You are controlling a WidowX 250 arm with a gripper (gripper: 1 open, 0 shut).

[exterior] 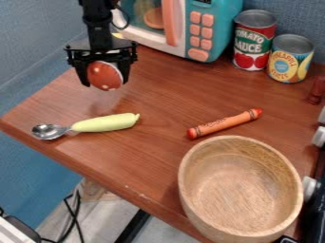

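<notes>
My black gripper (105, 59) hangs over the back left of the wooden table, shut on a round red-orange object (105, 76) with pale markings, held above the tabletop. Below it lies a metal spoon (49, 131) with a thick pale yellow handle. An orange crayon (225, 123) lies in the middle right of the table. A wooden bowl (240, 190) stands at the front right.
A teal toy microwave (203, 28), a sauce can (253, 43) and a yellow-labelled can (290, 60) line the back. A small red object (317, 90) is at the right edge. The table's centre (152, 95) is clear.
</notes>
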